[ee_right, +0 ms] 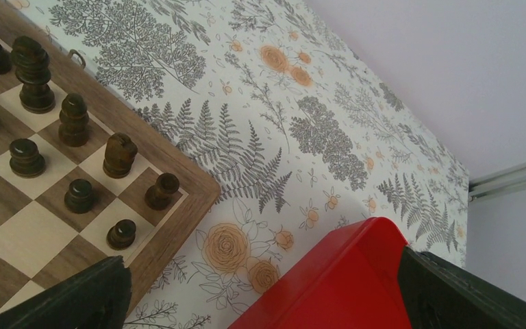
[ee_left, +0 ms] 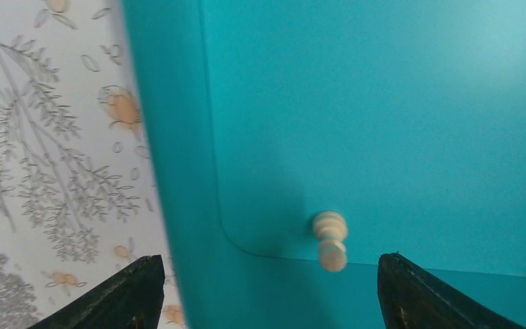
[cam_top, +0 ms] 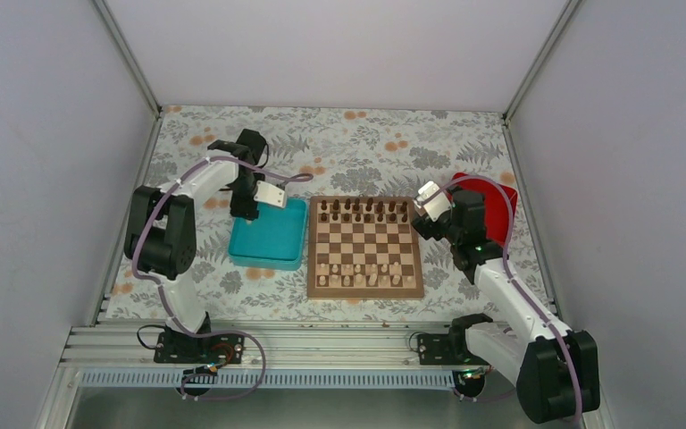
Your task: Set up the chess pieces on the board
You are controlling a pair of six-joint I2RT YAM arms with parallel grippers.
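Note:
On the board (cam_top: 357, 238), dark pieces stand in the far two rows, and light pieces (cam_top: 372, 280) in the near two rows. In the right wrist view a dark rook (ee_right: 161, 190) stands upright on the corner square, with a dark pawn (ee_right: 121, 234) on the square in front. One light pawn (ee_left: 331, 236) is in the teal bin (ee_left: 178, 205), close to its wall. My left gripper is above it, open, the pawn between its spread fingers but clear of them. Beside the board's right edge, my right gripper stands open and empty.
A red bin (ee_right: 329, 274) stands right of the board, partly hidden by the right arm (cam_top: 469, 223); its visible interior is empty. Patterned cloth (cam_top: 357, 152) behind the board is clear. The teal bin sits close against the board's left side.

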